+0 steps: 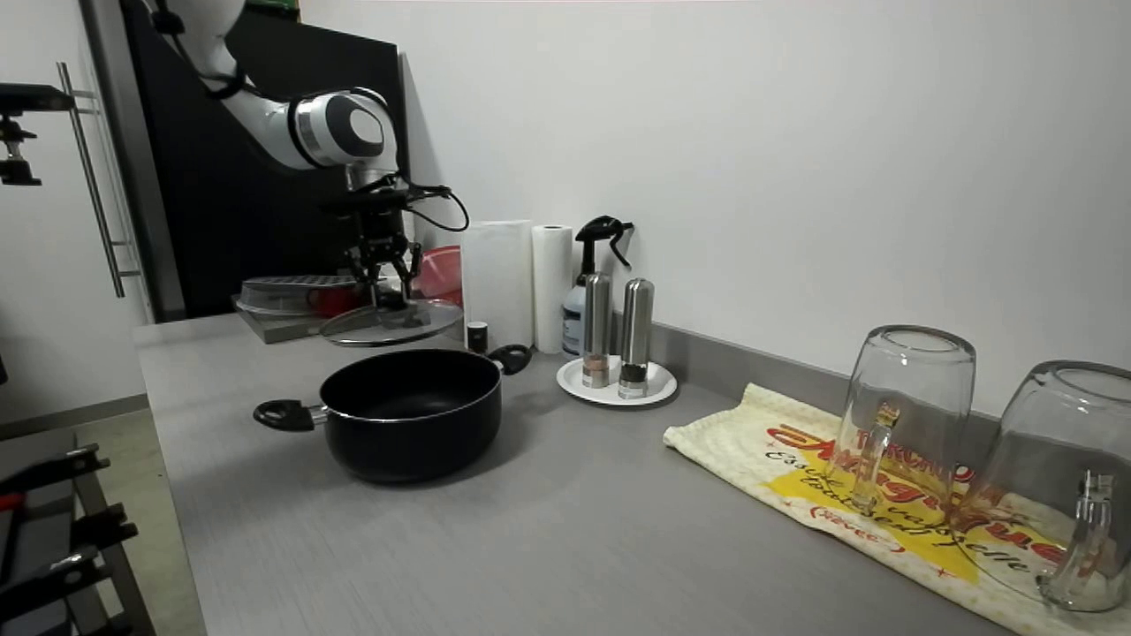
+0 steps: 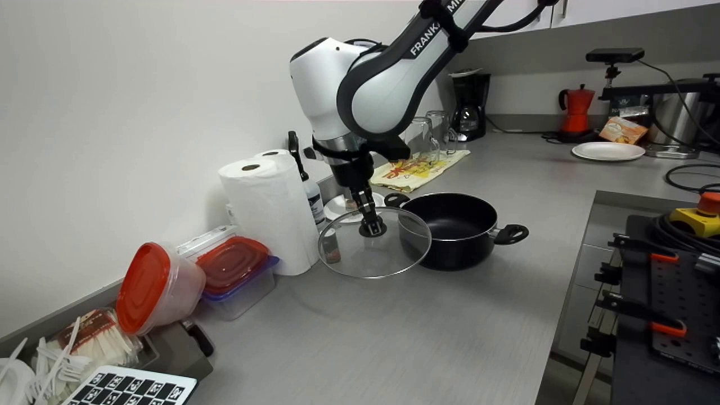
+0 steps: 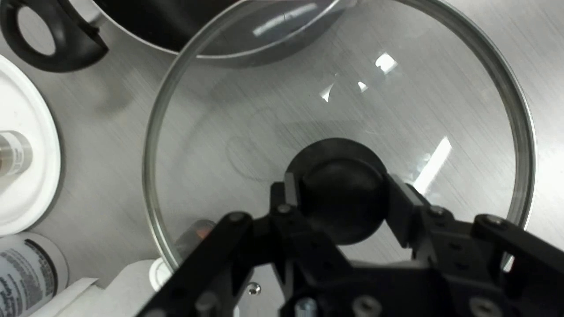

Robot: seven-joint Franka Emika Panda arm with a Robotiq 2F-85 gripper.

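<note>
My gripper is shut on the black knob point(image 3: 343, 206) of a round glass lid. In exterior view 2 the lid point(image 2: 378, 260) hangs tilted above the counter, its right edge overlapping the pot in that view. The black two-handled pot point(image 1: 413, 429) stands upright and uncovered on the counter, nearer the camera than the lid in exterior view 1. Part of the pot's rim point(image 3: 254, 52) shows through the lid's glass at the top of the wrist view. The gripper's fingers point(image 3: 402, 211) press the knob from both sides.
Beside the pot is a white plate point(image 1: 578, 383) with two tall mills. Paper towel rolls point(image 2: 260, 202) and a spray bottle point(image 1: 573, 318) line the wall. A small white-capped jar point(image 1: 477, 337) stands near the lid. Counter in front of the pot is clear.
</note>
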